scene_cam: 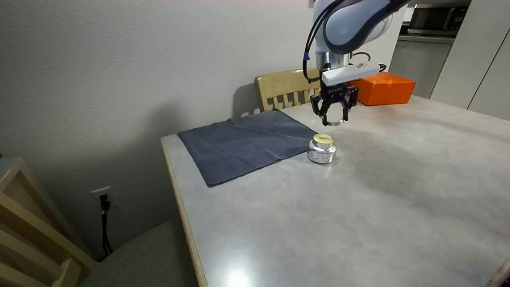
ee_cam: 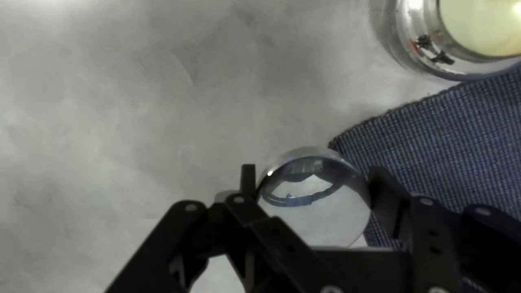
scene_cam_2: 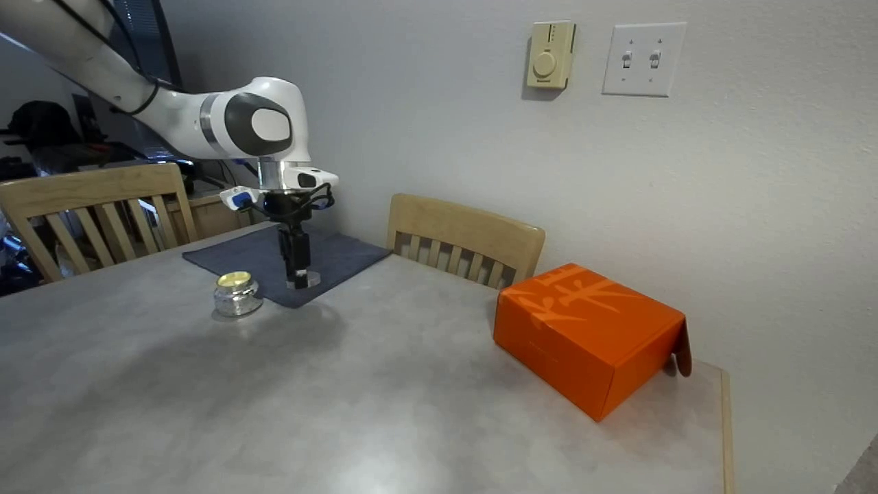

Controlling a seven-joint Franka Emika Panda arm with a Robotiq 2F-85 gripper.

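My gripper (scene_cam: 336, 122) is shut on a round silver lid (ee_cam: 317, 215), its fingers (ee_cam: 248, 181) on opposite sides of the rim. In exterior view 2 the lid (scene_cam_2: 306, 280) hangs from the fingertips above the table. A silver jar (scene_cam: 321, 153) with a pale yellow top surface stands upright on the table, below the gripper and a little to its left in exterior view 1. Only part of this jar (ee_cam: 430, 53) shows at the upper right of the wrist view. The lid and the jar are apart.
A dark blue cloth (scene_cam: 248, 143) lies flat on the grey table (scene_cam: 363, 215), its corner close beside the jar. An orange box (scene_cam_2: 588, 321) sits near the table's end. Wooden chairs (scene_cam_2: 465, 234) stand along the edges. Much of the tabletop is bare.
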